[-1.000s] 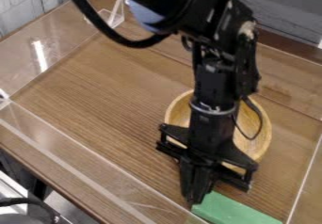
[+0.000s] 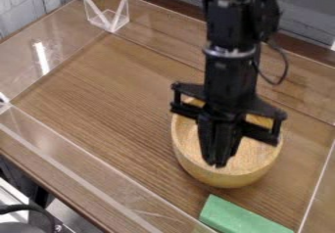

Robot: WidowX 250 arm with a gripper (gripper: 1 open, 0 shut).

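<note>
The black gripper (image 2: 218, 142) is above a wide pale-yellow bowl (image 2: 229, 177) on the right side of the wooden table. Its fingers are shut, with nothing visible between them, though the arm hides part of the bowl's inside. A green block (image 2: 249, 218) lies in front of the bowl at the bottom edge of the view.
A clear plastic object (image 2: 108, 14) stands at the back left. The left and middle of the table (image 2: 105, 110) are otherwise bare. A grey wall runs along the back, and the table's front edge crosses the lower left.
The gripper has moved back and up in the view, from beside the green block at the bowl's front to over the bowl's interior. The bowl and block look about where they were.
</note>
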